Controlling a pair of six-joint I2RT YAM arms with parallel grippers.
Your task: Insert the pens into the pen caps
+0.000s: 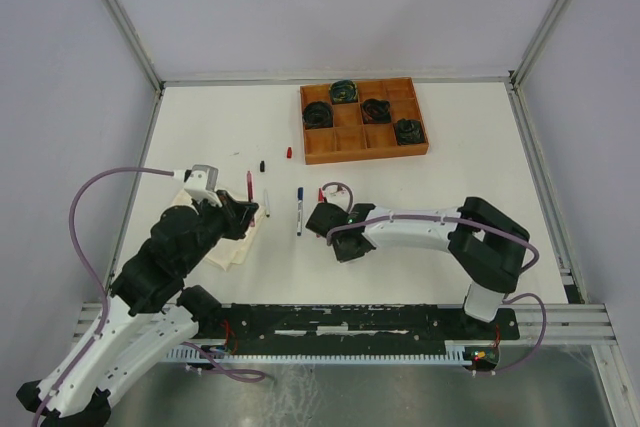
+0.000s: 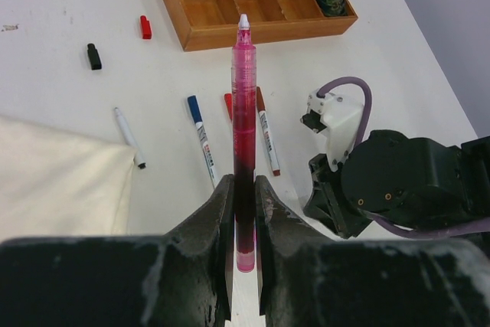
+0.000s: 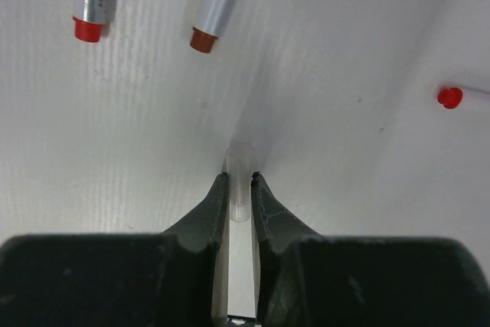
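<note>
My left gripper is shut on a pen [image 2: 244, 112] with pink-red ink, held upright with its white tip upwards. In the left wrist view the pen's lower end shows below the fingers. A small translucent cap [image 3: 240, 189] sits between the fingertips of my right gripper, which is shut on it close above the white surface. The held pen and the cap are well apart. From above, the pen [image 1: 250, 187] stands to the left of the right arm's dark gripper body [image 1: 327, 219], whose fingertips are hidden there.
Blue [image 2: 203, 139] and brown [image 2: 267, 135] markers lie between the grippers, beside a partly hidden red one. A white pen [image 2: 129, 137] rests by the cream cloth [image 2: 61, 178]. Black [image 2: 93, 57] and red [image 2: 145, 27] caps lie near the wooden tray [image 1: 345, 158].
</note>
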